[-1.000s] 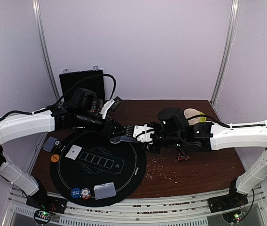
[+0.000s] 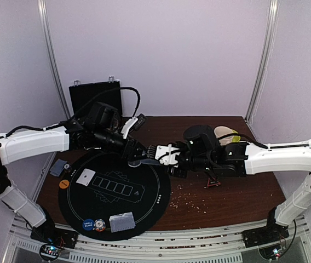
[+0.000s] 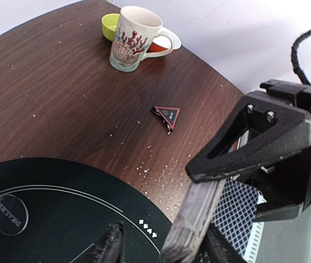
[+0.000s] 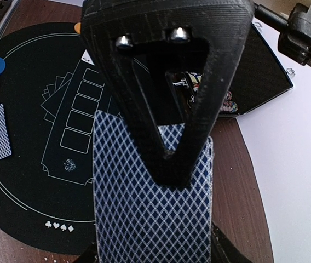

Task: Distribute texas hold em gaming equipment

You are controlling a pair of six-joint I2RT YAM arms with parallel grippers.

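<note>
A deck of cards with a blue lattice back (image 4: 153, 219) is held above the mat by my right gripper (image 2: 154, 154), shut across its width. In the left wrist view its grey card edges (image 3: 194, 216) point toward the camera. My left gripper is part open around the deck's near end, a gap showing on one side. One left finger (image 4: 172, 164) crosses in front of the card back in the right wrist view; the other is hidden behind the deck. On the round black mat (image 2: 79, 208) lie a dealer disc (image 3: 10, 215) and another patterned deck (image 2: 122, 222).
Blue small blind (image 2: 88, 224) and orange (image 2: 64, 184) buttons lie on the mat, beside a chip (image 2: 99, 224) and white card (image 2: 85, 177). The open case (image 2: 95, 96) stands back left; a mug (image 3: 136, 41) stands right. Front right table is mostly clear.
My left arm has lifted slightly and shifted a little right. The right arm keeps its place with the deck.
</note>
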